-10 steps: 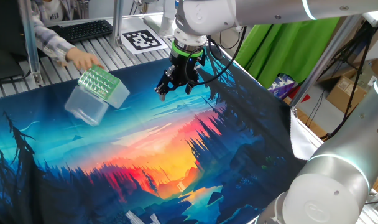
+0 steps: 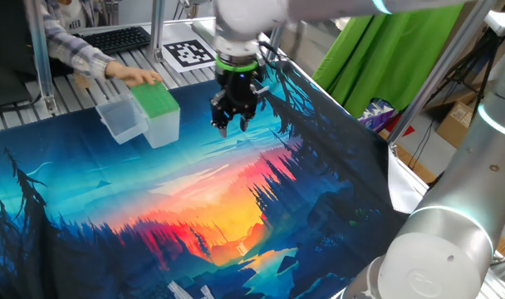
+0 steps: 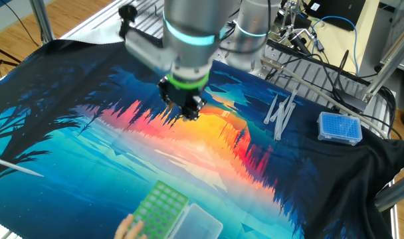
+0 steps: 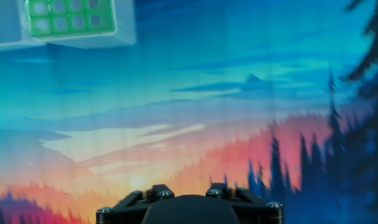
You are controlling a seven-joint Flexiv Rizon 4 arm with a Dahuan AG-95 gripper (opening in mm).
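My gripper (image 2: 233, 128) hangs above the far half of the printed cloth, its fingers apart and nothing between them. The wrist view shows the fingertips (image 4: 165, 194) spread at the bottom edge, over bare cloth. A person's hand (image 2: 134, 75) holds a box with a green rack top (image 2: 155, 99) at the far left. Its clear lid (image 2: 122, 118) hangs open beside it. The holes of the green rack (image 4: 71, 16) show at the upper left in the wrist view, well away from my fingers.
Several slim white pipette tips (image 3: 280, 118) and a blue-topped box (image 3: 339, 127) lie on the cloth near the robot's base side. Another slim white piece (image 3: 17, 166) lies alone at the opposite end. The cloth's middle is clear.
The hand has turned the green-topped box more upright and shifted it slightly right. My arm has swung a little left in exterior view 1, and the gripper has turned, staying open.
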